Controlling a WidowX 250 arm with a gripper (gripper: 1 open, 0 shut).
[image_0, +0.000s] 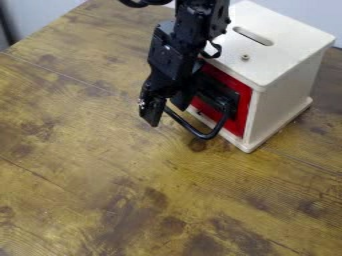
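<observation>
A white box with a red front panel stands at the right on the wooden table. My black gripper hangs in front of that panel at its left, fingers pointing down. A black bar-like handle loops out low from the panel just below and right of the gripper. The arm covers much of the panel, and I cannot tell whether the fingers are open or shut or touch the handle.
The bare wooden table is clear across the left and front. The box top has a slot and a small hole.
</observation>
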